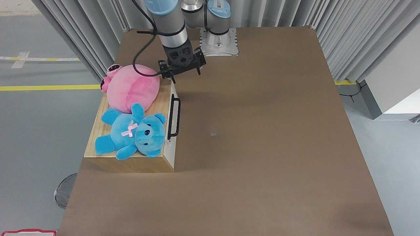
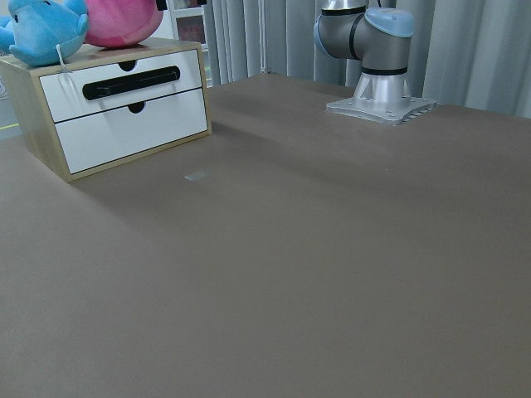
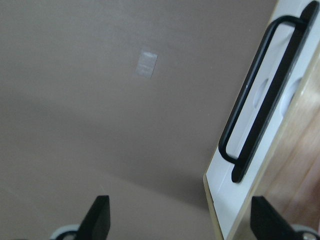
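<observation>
A blue teddy bear (image 1: 147,135) with a pink bow lies on its back on a wooden drawer unit (image 1: 130,165), a pink plush toy (image 1: 132,88) behind it. The unit's white front carries a black handle (image 1: 178,118), seen also as the drawer handle (image 2: 131,82) in the left view. My gripper (image 1: 186,78) is raised above the unit's back end, right of the pink toy; in the wrist view the open gripper has nothing between its fingers, with the handle (image 3: 248,85) beyond them.
The brown table (image 1: 275,137) is clear right of and in front of the unit. The robot base (image 1: 218,49) stands at the back edge. Floor with a bin (image 1: 65,190) lies beyond the left edge.
</observation>
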